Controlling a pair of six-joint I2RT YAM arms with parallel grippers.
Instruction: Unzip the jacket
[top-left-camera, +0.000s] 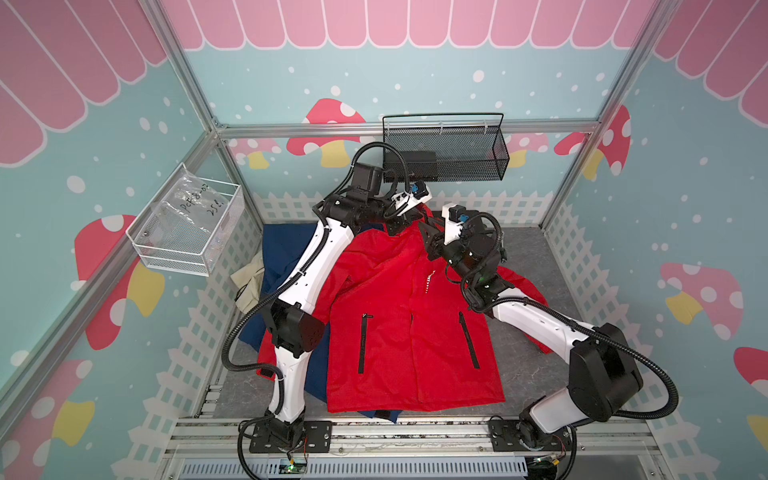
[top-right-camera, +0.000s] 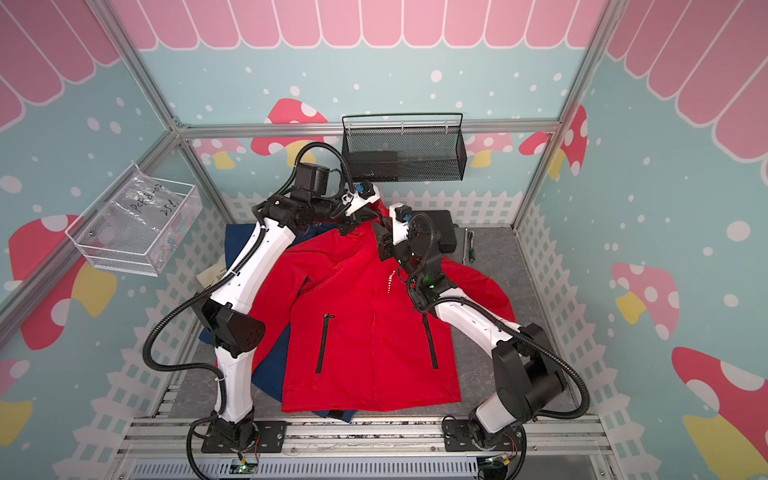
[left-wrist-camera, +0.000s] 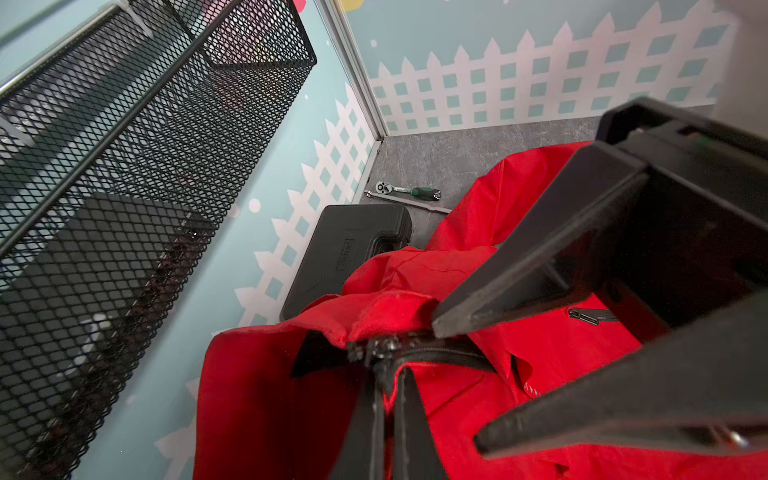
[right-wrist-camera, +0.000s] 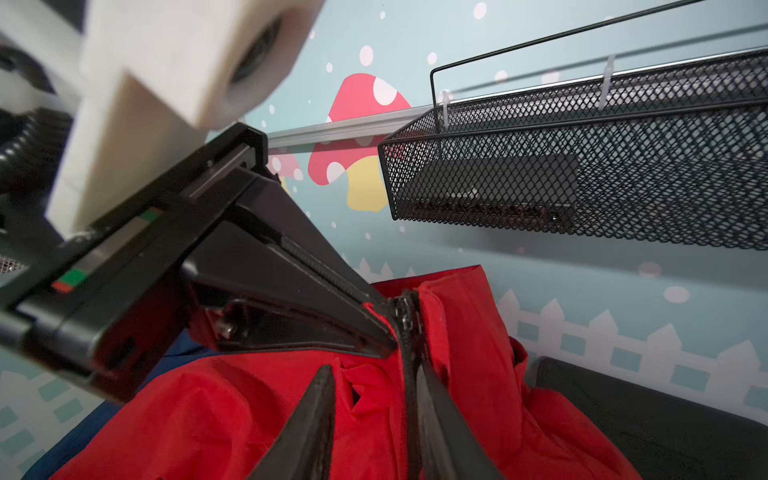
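A red jacket (top-left-camera: 376, 352) lies spread on the grey table, its collar raised between both grippers. In the left wrist view my left gripper is shut on the zip tape just below the zipper slider (left-wrist-camera: 382, 349); in the right wrist view its fingertips pinch beside the dark slider (right-wrist-camera: 406, 312). My right gripper stands part open around the front zip edge, below the slider, with its fingertips apart, as the left wrist view also shows.
A black mesh basket (top-left-camera: 472, 152) hangs on the back wall over the collar. A black case (left-wrist-camera: 340, 256) and a ratchet (left-wrist-camera: 416, 192) lie behind the jacket. A white wire basket (top-left-camera: 168, 260) is on the left wall. Blue fabric (top-left-camera: 280, 240) lies under the jacket.
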